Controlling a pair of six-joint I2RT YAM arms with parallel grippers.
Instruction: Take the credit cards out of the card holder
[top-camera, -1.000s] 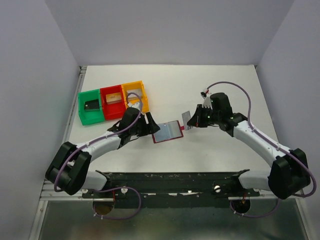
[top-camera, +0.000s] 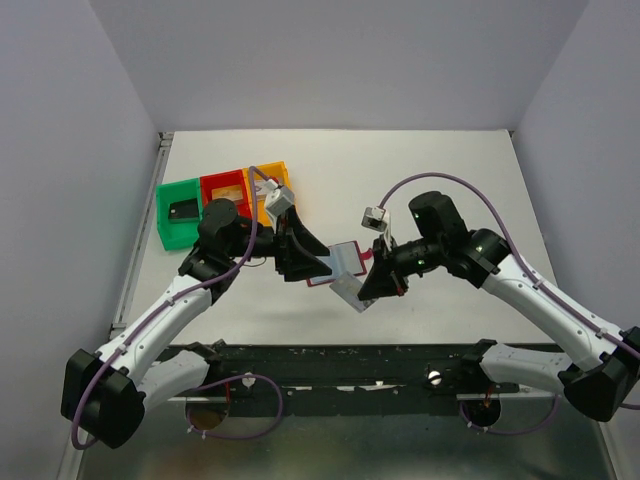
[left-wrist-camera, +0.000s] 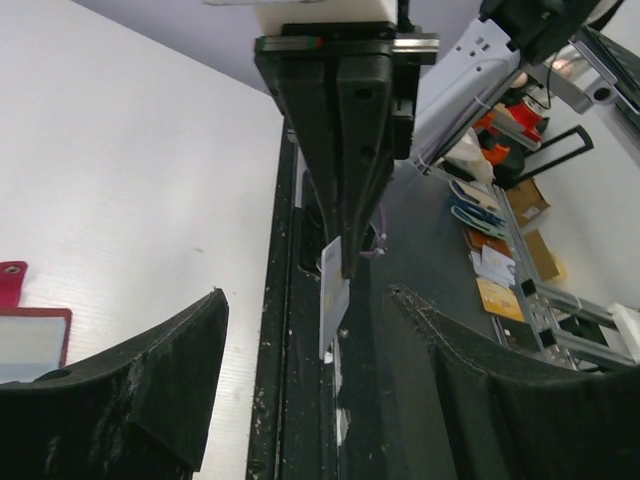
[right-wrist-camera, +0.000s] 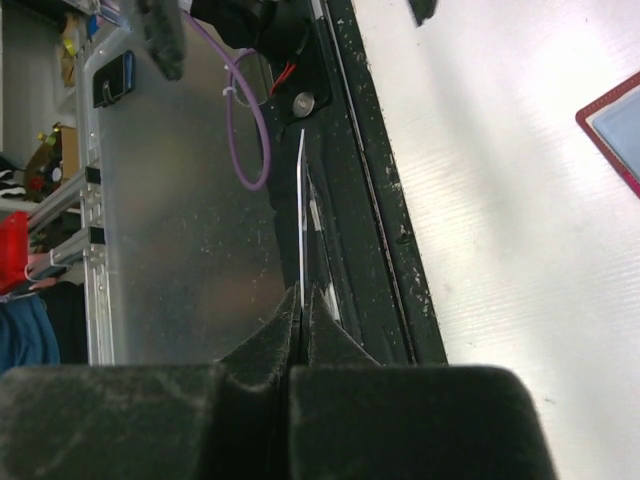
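The card holder (top-camera: 350, 255), red-edged with grey-blue inside, lies on the white table between my arms, partly hidden in the top view; its corner shows in the right wrist view (right-wrist-camera: 620, 130). My right gripper (top-camera: 368, 287) is raised above the front of the table, shut on a pale card (top-camera: 351, 290), which appears edge-on in the wrist views. My left gripper (top-camera: 302, 262) stands open just left of that card, its fingers spread either side of it in the left wrist view, apparently not touching it.
Green (top-camera: 180, 235), red and yellow (top-camera: 280, 175) trays with contents stand at the back left. The back right of the table is clear. The table's dark front edge (top-camera: 320, 355) runs below the grippers.
Both arms have risen and moved toward the front and middle. The card in my right gripper has moved with it, down and left in the top view, and my left gripper has come closer to it.
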